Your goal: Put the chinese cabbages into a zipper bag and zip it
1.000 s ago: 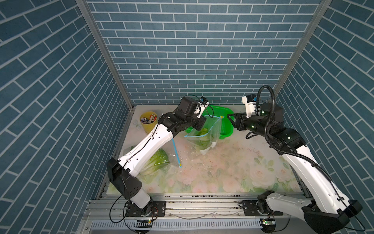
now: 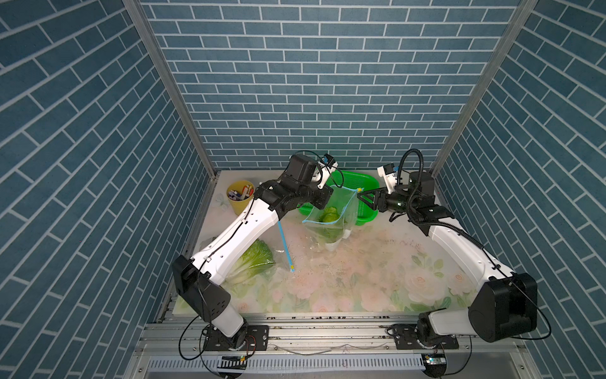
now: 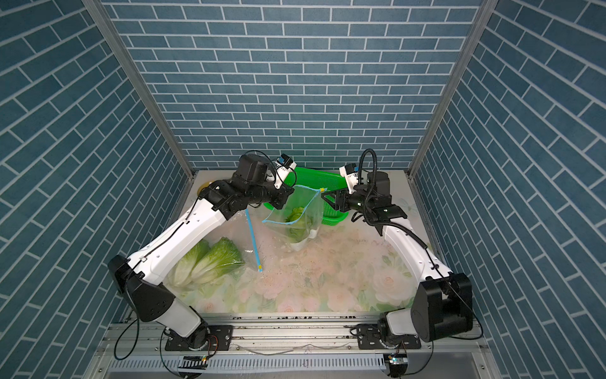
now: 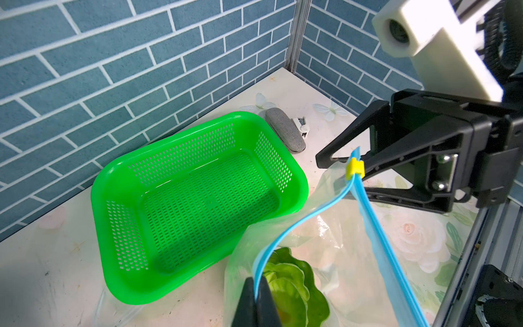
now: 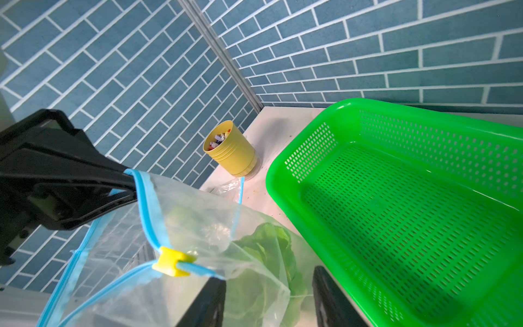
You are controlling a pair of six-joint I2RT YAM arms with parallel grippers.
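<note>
A clear zipper bag [image 2: 348, 228] with an unzipped blue rim hangs at the table's middle, a green chinese cabbage [image 4: 288, 297] inside it. My left gripper is shut on the blue rim on one side, holding the mouth apart. At the opposite corner sits the yellow slider [image 5: 173, 261]. Around that corner my right gripper stands open; the slider is close to one finger [image 5: 213, 299], and whether they touch is unclear. Another clear bag with a blue zip strip [image 3: 253, 243] lies at the left with more cabbage [image 3: 217, 257] in it.
An empty green basket [image 4: 201, 209] stands just behind the bag. A yellow bucket [image 5: 234, 150] of small items is at the back left. Behind the basket's right end lies a grey oval object [image 4: 286, 129]. The table's front right is clear.
My right arm has come in leftward, bringing its open gripper from beside the bag to the slider corner. The left gripper has barely moved.
</note>
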